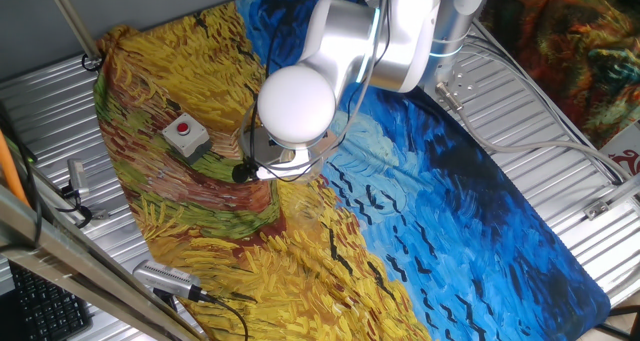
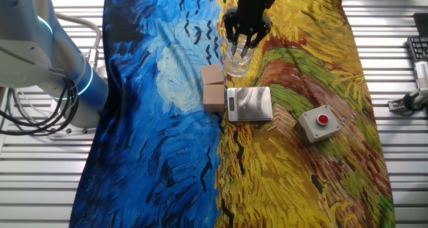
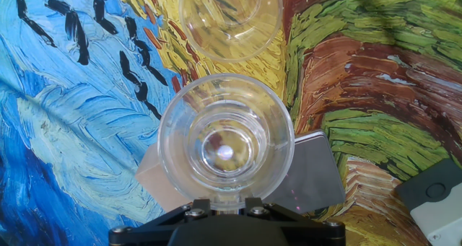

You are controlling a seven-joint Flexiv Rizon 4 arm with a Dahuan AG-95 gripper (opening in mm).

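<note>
A clear cup point(image 3: 226, 87) fills the middle of the wrist view, seen from above into its mouth. The tips of my gripper meet its near wall; I appear to be shut on the cup there, with it raised above the cloth. From the side, the clear cup point(image 2: 236, 66) shows just below the gripper point(image 2: 243, 43). Another clear cup point(image 3: 231, 50) stands on the cloth beyond it in the wrist view. Exterior view 1 has the gripper mostly hidden behind the arm.
Two light-brown blocks point(image 2: 213, 96) lie beside a silver scale point(image 2: 253, 103), close to the held cup. Right of the scale is a box with a red button point(image 2: 318, 124). The front of the painted cloth point(image 2: 160, 188) is clear.
</note>
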